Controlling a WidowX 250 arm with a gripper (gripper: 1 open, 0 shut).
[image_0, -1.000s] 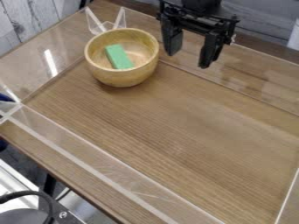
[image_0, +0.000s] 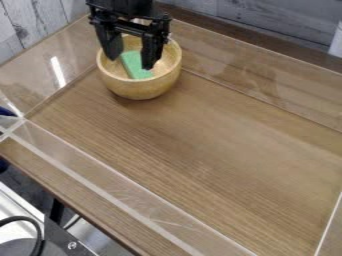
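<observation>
My black gripper (image_0: 131, 45) hangs over a light wooden bowl (image_0: 139, 84) at the top centre-left of the camera view, its two fingers apart and reaching down at the bowl's upper part. A green object (image_0: 134, 64) lies inside the bowl, between or just below the fingers, partly hidden by the gripper. Whether the fingers touch it I cannot tell.
The wooden table (image_0: 201, 160) is broad and clear to the right and below. Its left edge has a clear strip, with a black cable (image_0: 30, 225) beyond at the lower left.
My gripper has moved left from the right side of the table to over the bowl.
</observation>
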